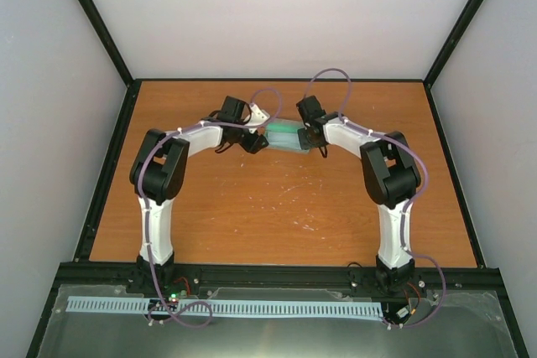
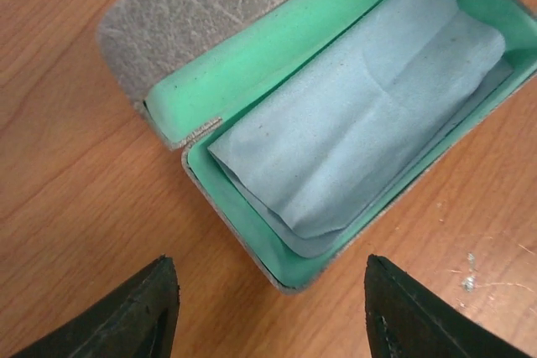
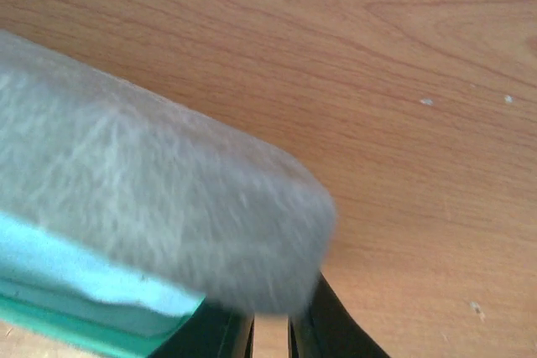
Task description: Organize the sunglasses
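Observation:
An open glasses case (image 1: 285,127) lies at the back middle of the table, green inside with a grey felt lid (image 2: 193,14). A folded light blue cloth (image 2: 344,123) fills its base; I see no sunglasses. My left gripper is open at one end of the case, nothing between its fingers. My right gripper is at the other end, low by the felt lid, which is blurred and close to the camera and partly hides the fingertips; they look slightly apart.
The wooden table (image 1: 277,207) is bare in front of the case and to both sides of the arms. A frame edge runs along the back.

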